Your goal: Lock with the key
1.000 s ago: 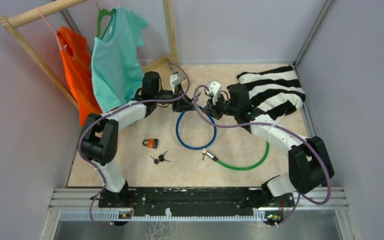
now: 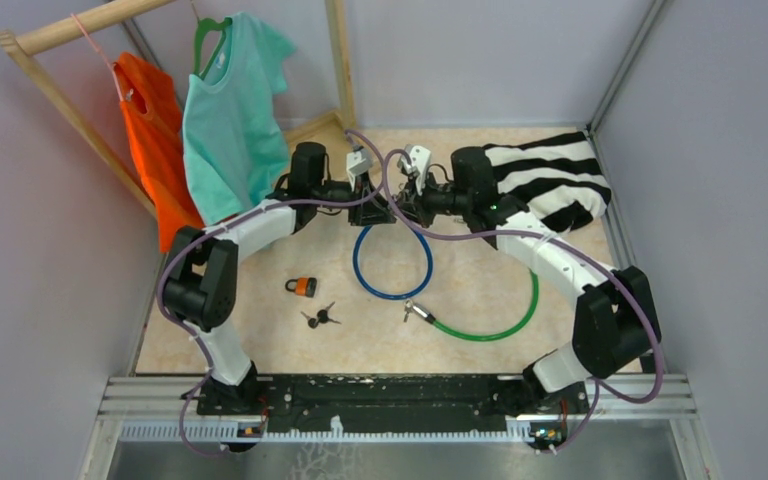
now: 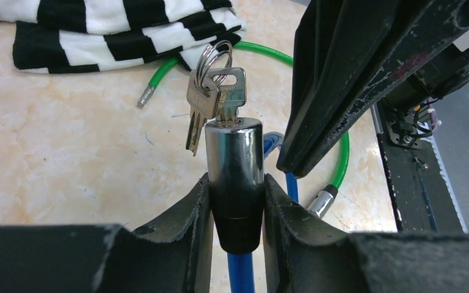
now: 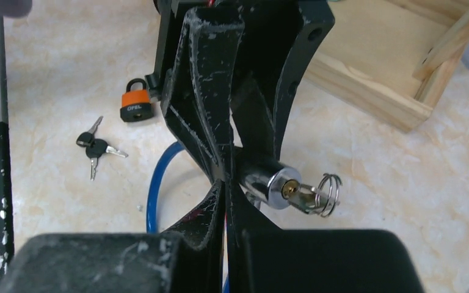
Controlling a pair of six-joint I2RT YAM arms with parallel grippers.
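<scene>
My left gripper is shut on the silver cylinder lock (image 3: 234, 152) of the blue cable (image 3: 240, 271), holding it upright. A key (image 3: 231, 91) sits in its keyhole, with a second key (image 3: 199, 97) hanging from the rings. In the right wrist view, the lock (image 4: 262, 177) shows its brass keyhole with the key in it. My right gripper is shut with nothing seen between its fingers, beside the lock; in the left wrist view its fingers (image 3: 342, 79) hover just right of the keys.
An orange padlock (image 2: 301, 286) and loose keys (image 2: 322, 316) lie front left. A green cable lock (image 2: 475, 336) curves front right. A striped cloth (image 2: 550, 160) lies back right. Shirts (image 2: 230, 130) hang from a wooden rack on the left.
My right arm has moved toward the back, up beside the lock in the left gripper. The left arm has risen or shifted very slightly.
</scene>
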